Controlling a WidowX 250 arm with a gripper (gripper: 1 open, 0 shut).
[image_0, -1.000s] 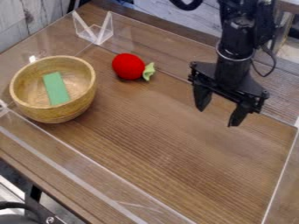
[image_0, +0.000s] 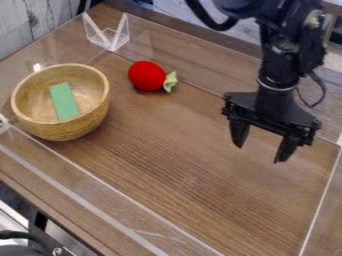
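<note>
My black gripper (image_0: 263, 136) hangs low over the right part of the wooden table, its two fingers spread apart with nothing visible between them. To the left, a yellow bowl (image_0: 91, 103) holds a green block (image_0: 63, 103). A red object (image_0: 147, 74) with a green leafy tip lies at the upper middle of the table.
A clear plastic holder (image_0: 107, 32) stands at the back left. The middle and front of the table (image_0: 174, 185) are bare. The table's edge and a pale wall run along the back.
My gripper has shifted slightly toward the front of the table and turned a little. The bowl, block and red object look unmoved.
</note>
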